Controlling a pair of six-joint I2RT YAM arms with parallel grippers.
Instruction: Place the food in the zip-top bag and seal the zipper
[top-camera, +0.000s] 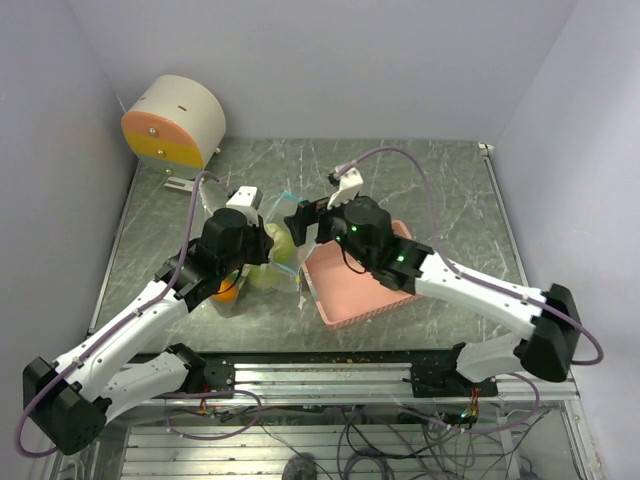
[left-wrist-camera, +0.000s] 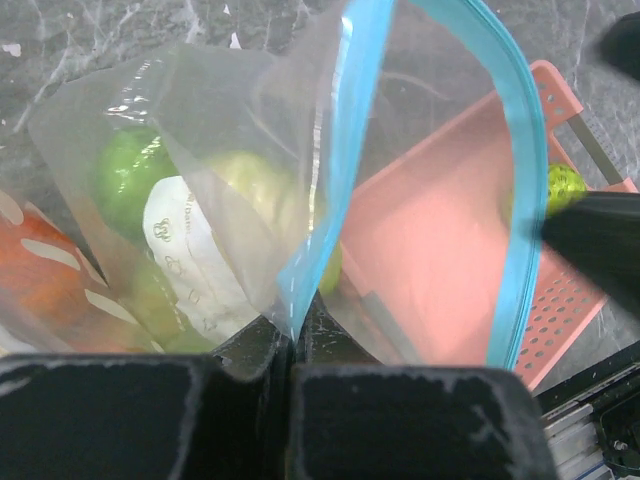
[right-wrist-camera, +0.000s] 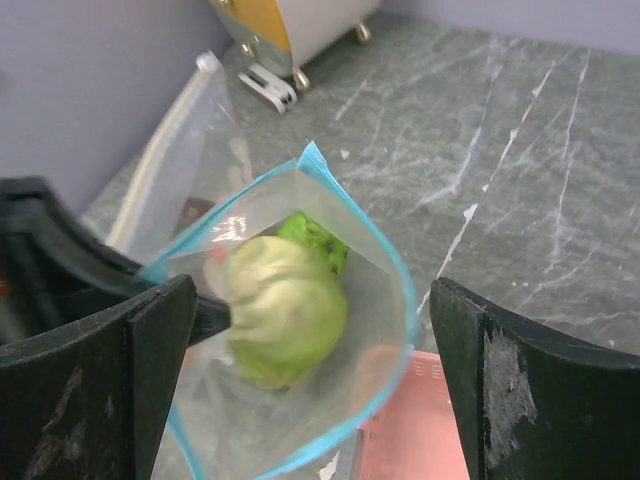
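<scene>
A clear zip top bag (right-wrist-camera: 240, 200) with a blue rim lies with its mouth held wide. On that rim my left gripper is shut, pinching the bag's edge. Inside are a large pale green food item (right-wrist-camera: 285, 310), a darker green piece (right-wrist-camera: 315, 240) behind it, and a white-labelled item (left-wrist-camera: 195, 250). Orange food (top-camera: 227, 290) shows at the bag's far end. My right gripper (top-camera: 305, 222) hovers at the mouth, open, its fingers spread wide with nothing between them in the right wrist view.
The pink basket (top-camera: 345, 290) stands right of the bag, with a yellow-green item (left-wrist-camera: 565, 185) in it. A cream and orange rounded container (top-camera: 175, 120) sits at the back left. The back right of the table is clear.
</scene>
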